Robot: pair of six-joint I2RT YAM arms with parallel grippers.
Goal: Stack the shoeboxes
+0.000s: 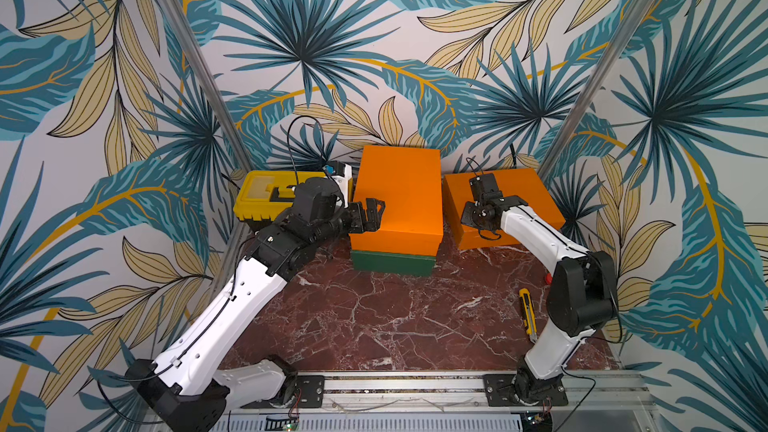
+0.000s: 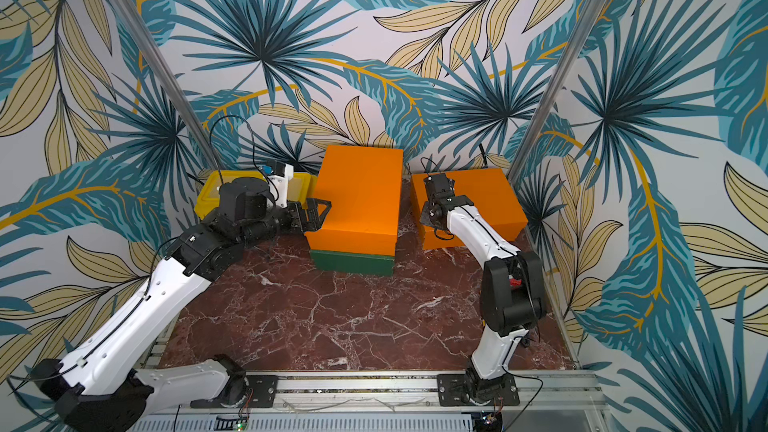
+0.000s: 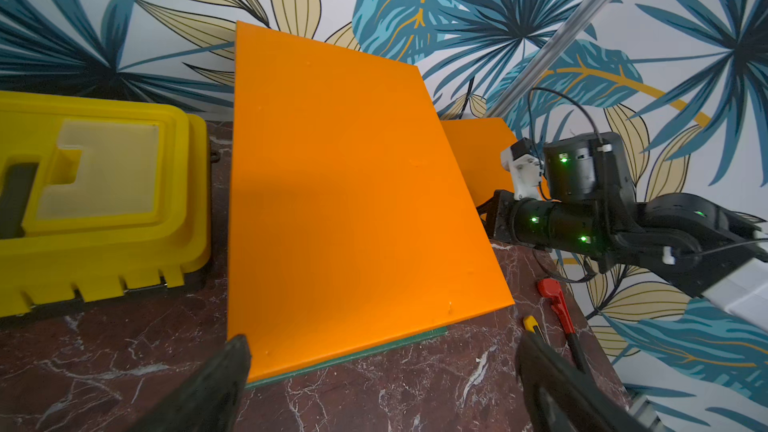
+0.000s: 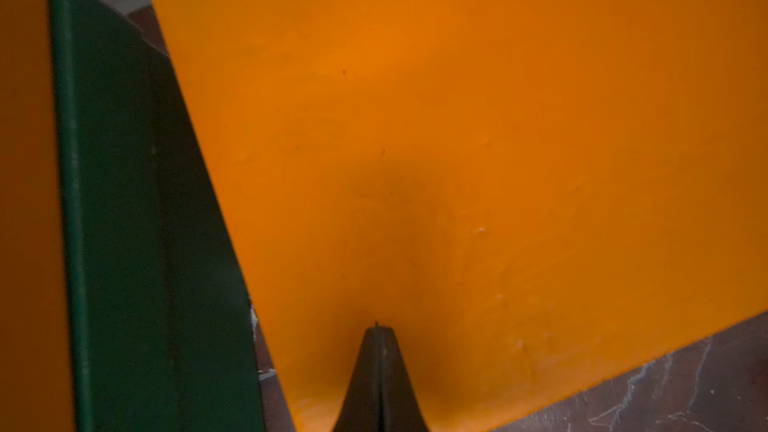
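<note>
In the middle stands a stack: an orange shoebox (image 1: 400, 192) rests on a green shoebox (image 1: 393, 262), whose front edge shows below it. A second orange shoebox (image 1: 516, 192) lies on the table to the right, turned at an angle. My left gripper (image 1: 374, 216) is open at the stack's left side, above the orange box's edge; in the left wrist view its blurred fingers (image 3: 209, 384) stand wide apart with nothing between. My right gripper is shut, its fingertips together over the near left corner of the right orange box, nothing visible between them. Contact cannot be told.
A yellow toolbox (image 1: 268, 194) stands left of the stack. A yellow utility knife (image 1: 528, 314) and a red wrench with a black handle (image 3: 557, 304) lie at the table's right. The front and middle marble tabletop (image 1: 376, 320) is otherwise clear.
</note>
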